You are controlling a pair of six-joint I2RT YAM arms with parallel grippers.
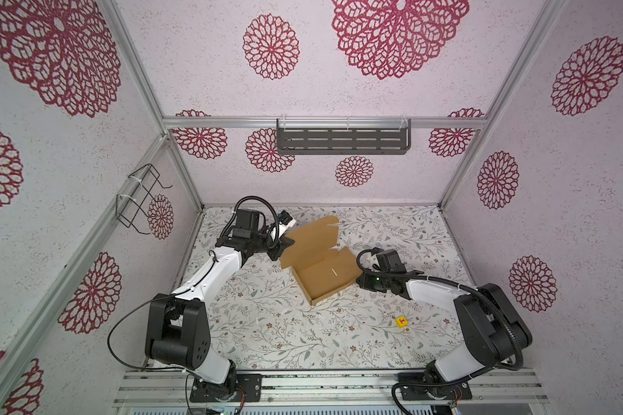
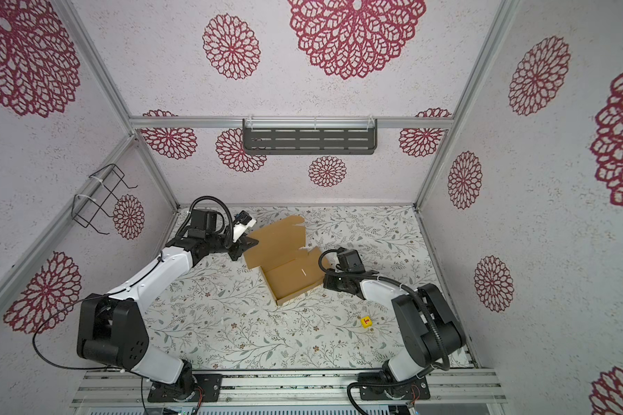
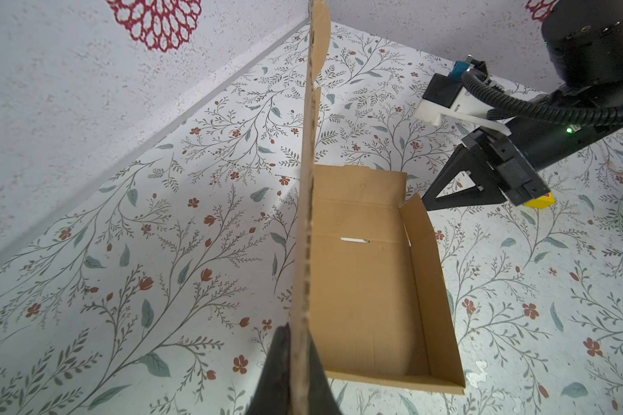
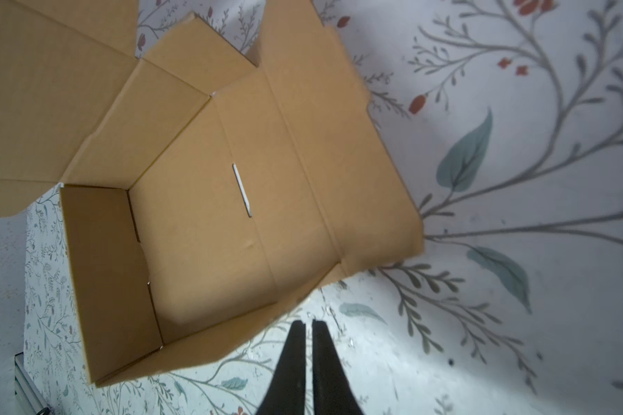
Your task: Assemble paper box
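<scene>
The brown paper box (image 1: 325,275) sits at mid-table, its lid (image 1: 314,243) raised at the back. One side wall (image 3: 430,290) stands up, and so does the left end wall (image 4: 110,276). At the right end, a panel (image 4: 339,138) lies folded outward, low over the table. My left gripper is shut on the lid's left edge, with the thin cardboard passing between its fingers. By the box's front right corner, my right gripper is shut, and nothing shows between its fingertips. The right fingertips are close to that corner; touching or not, I cannot tell.
A small yellow block (image 1: 401,321) lies to the front right, apart from the box. Bare patterned table stretches in front of the box and to its back right. A grey shelf (image 1: 343,141) hangs on the back wall, well above the table.
</scene>
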